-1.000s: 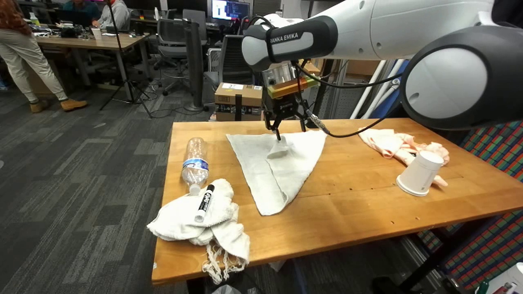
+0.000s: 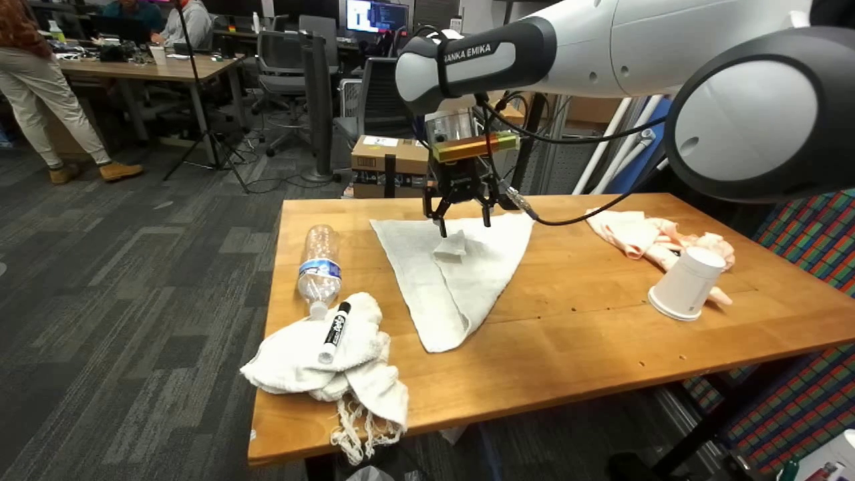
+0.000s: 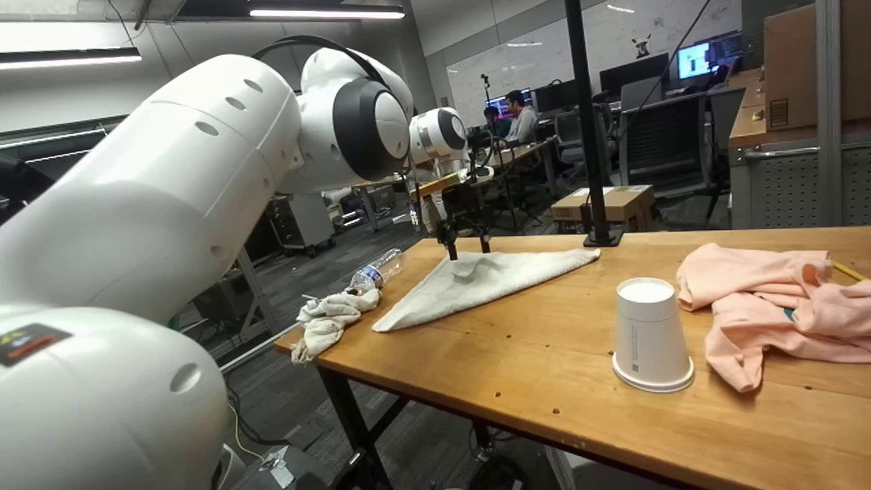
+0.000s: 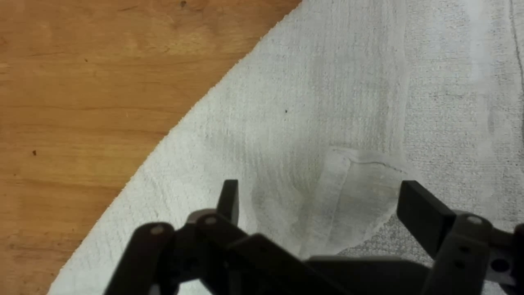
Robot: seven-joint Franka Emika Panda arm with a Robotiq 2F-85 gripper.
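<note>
A white cloth (image 2: 429, 280) lies folded into a rough triangle on the wooden table. One of its corners (image 4: 363, 184) is turned up and partly creased, showing between and beyond my fingers in the wrist view. My gripper (image 2: 465, 228) hangs just over the far part of this cloth, its fingers wide apart and nothing gripped. In the wrist view, the gripper has one black finger on each side of the raised flap. Exterior view 2 has the gripper (image 3: 469, 249) low above the cloth (image 3: 490, 282); whether the fingertips touch it I cannot tell.
At the table's left edge, a plastic bottle (image 2: 320, 268) lies by a crumpled white towel (image 2: 353, 369) with a marker (image 2: 334, 333) on it. An upside-down white cup (image 3: 650, 339) and pink cloth (image 3: 759, 306) occupy the right. Bare table separates them.
The gripper has shifted slightly left in exterior view 1, and its fingers stand farther apart. The raised flap of cloth sits a little lower and flatter.
</note>
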